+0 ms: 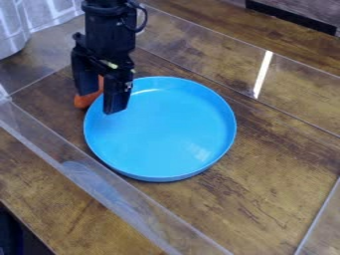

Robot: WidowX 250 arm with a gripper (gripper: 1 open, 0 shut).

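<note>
My black gripper hangs from the top, open, its fingers over the left rim of a blue plate. An orange object lies just left of the plate, partly hidden behind the gripper; I cannot tell whether any of it is between the fingers.
The wooden table is clear to the right and at the front. A clear plastic edge runs diagonally across the lower left. A pale translucent item is at the top left corner.
</note>
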